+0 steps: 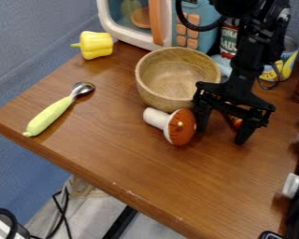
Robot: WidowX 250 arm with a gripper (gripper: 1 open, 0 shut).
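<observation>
My black gripper [222,129] is low over the table, just right of a toy mushroom [181,127] with a red spotted cap and white stem, and at the front of the wooden bowl [164,82]. An orange-red crayon-like item is mostly hidden behind the gripper, a bit showing near its right finger; whether it is between the fingers I cannot tell.
A pale green scoop [48,115] lies left. A yellow pepper-like toy [96,44], a toy microwave [149,19] and cans stand at the back. White knobs [291,185] line the right edge. The table's front [139,177] is clear.
</observation>
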